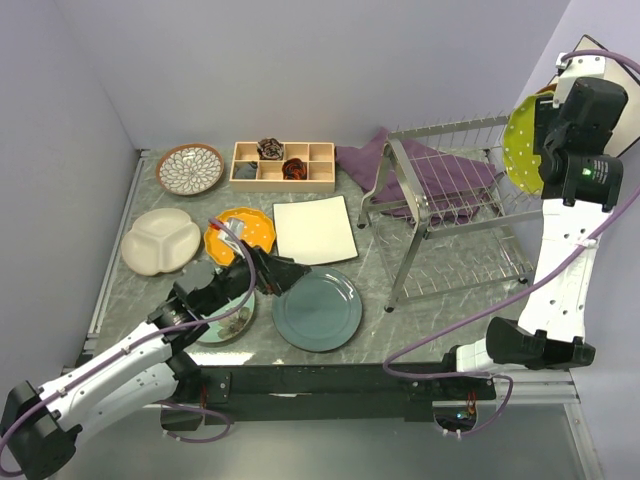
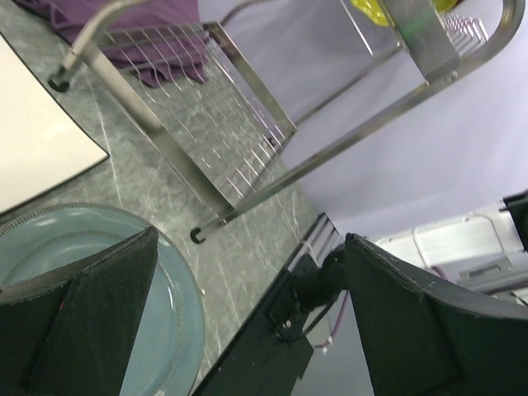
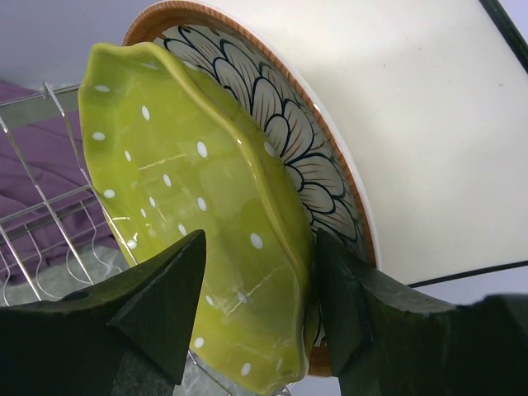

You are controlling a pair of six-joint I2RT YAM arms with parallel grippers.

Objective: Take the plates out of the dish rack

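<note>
The dish rack (image 1: 428, 232) stands at the right of the counter. At its right end is a green, white-dotted plate (image 3: 177, 186), with a patterned brown-rimmed plate (image 3: 285, 115) behind it and a white, dark-edged square plate (image 3: 412, 124) beyond. My right gripper is open, its fingers on either side of the green plate's lower right edge; in the top view the arm hides much of it. My left gripper (image 1: 298, 270), also open with nothing between its fingers, hovers by the grey-blue plate (image 1: 318, 312) lying flat on the counter.
On the counter lie a patterned plate (image 1: 190, 170), a sectioned cream plate (image 1: 160, 242), an orange plate (image 1: 258, 228), a pale green plate (image 1: 215, 331) partly under my left arm and a white square plate (image 1: 310, 230). A wooden box (image 1: 320, 178) and purple cloth (image 1: 360, 163) sit behind.
</note>
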